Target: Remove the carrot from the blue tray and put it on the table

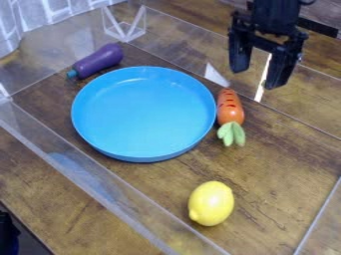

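Note:
An orange carrot with a pale green top lies on the wooden table, just outside the right rim of the round blue tray. Its leafy end points toward the camera, and it looks close against the rim; whether the two touch I cannot tell. Nothing lies in the tray. Beyond the carrot, at the upper right, my dark gripper points down with its fingers spread and nothing held between them.
A yellow lemon lies on the table in the foreground. Behind the tray at the left is a purple eggplant. Bare table extends to the right of the carrot and lemon.

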